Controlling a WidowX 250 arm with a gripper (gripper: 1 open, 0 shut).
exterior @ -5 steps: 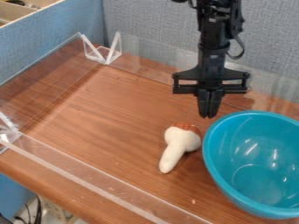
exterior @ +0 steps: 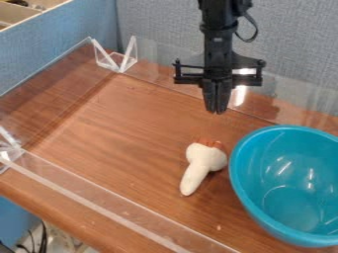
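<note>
The black gripper [exterior: 215, 102] hangs over the back middle of the wooden table, pointing down, its fingers together with nothing visible between them. In front of it, lower in the view, lies a white mushroom-like object [exterior: 201, 165] with some orange at its top end. Just to its right stands a large teal bowl [exterior: 284, 222], empty.
Clear plastic barriers [exterior: 113, 57] edge the table. The left and middle of the wooden surface [exterior: 106, 128] are otherwise clear. A grey padded wall [exterior: 158, 25] rises behind, and a blue side panel with a wooden tray sits at the upper left.
The gripper has moved up and to the left, farther from the white object and the bowl, which have stayed in place.
</note>
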